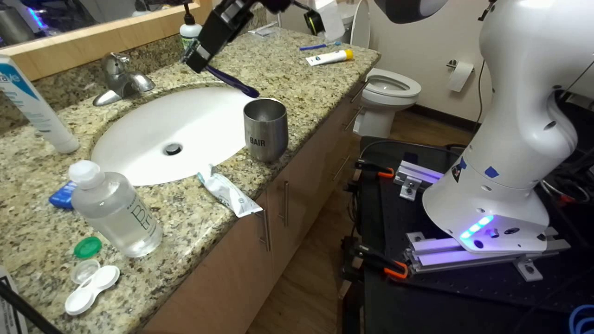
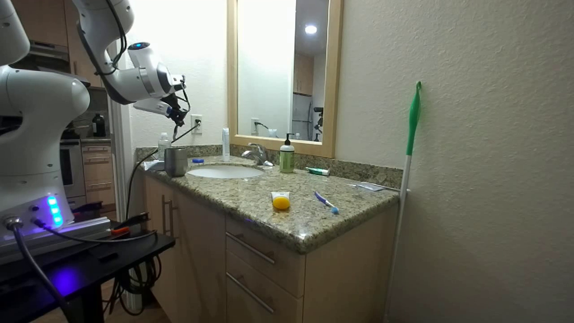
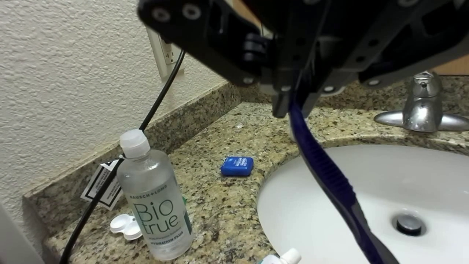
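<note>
My gripper is shut on a dark purple toothbrush [image 3: 327, 176], which slants down and away from the fingers over the white sink in the wrist view. In exterior view 1 the free end of the toothbrush [image 1: 240, 85] appears just above the far rim of a steel cup [image 1: 266, 133] marked BAIR; whether it lies over the cup's opening I cannot tell. The cup stands upright on the counter between the sink [image 1: 206, 133] and the front edge. From the side, the gripper [image 2: 176, 124] hangs well above the cup [image 2: 176, 163].
Close to the cup lies a toothpaste tube [image 1: 229, 192]. A clear bottle [image 1: 117, 208], a blue floss box [image 3: 237, 166] and a white lens case [image 1: 92, 289] occupy the near counter. The faucet [image 1: 119, 80] rises behind the sink. Counter [image 2: 242, 191] extends beyond it, holding a yellow-capped tube and a blue toothbrush.
</note>
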